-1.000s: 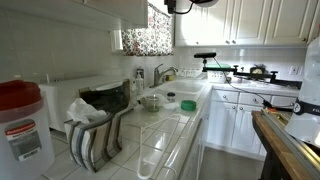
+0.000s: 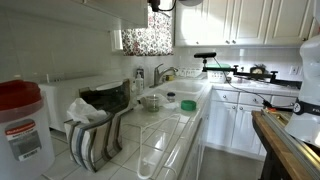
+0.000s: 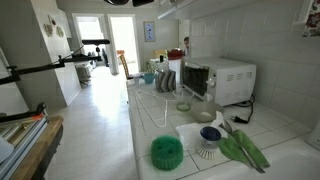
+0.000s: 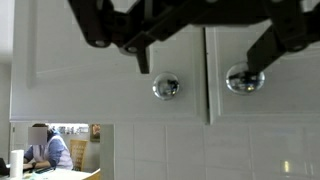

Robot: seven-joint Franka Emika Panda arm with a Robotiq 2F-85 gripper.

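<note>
My gripper is open in front of white upper cabinet doors, its dark fingers spread and nothing held between them. Two round shiny knobs sit low on the doors in the wrist view: the left knob [image 4: 166, 86] lies just below and inside the left fingertip, and the right knob [image 4: 244, 79] is close by the right fingertip. Whether either finger touches a knob, I cannot tell. Along the top of exterior view 1, the gripper is a small dark shape beside the upper cabinet [image 2: 120, 8].
Below is a tiled counter holding a striped rack [image 2: 95, 140], a red-lidded container [image 2: 25, 130], a white microwave [image 3: 222, 80], a green bowl [image 3: 167, 152], a brush [image 3: 210, 140] and a green cloth [image 3: 240, 150]. A person [image 4: 55, 150] sits far off at lower left.
In exterior view 1 the gripper has shifted slightly left, toward the upper cabinet. The things on the counter have stayed put.
</note>
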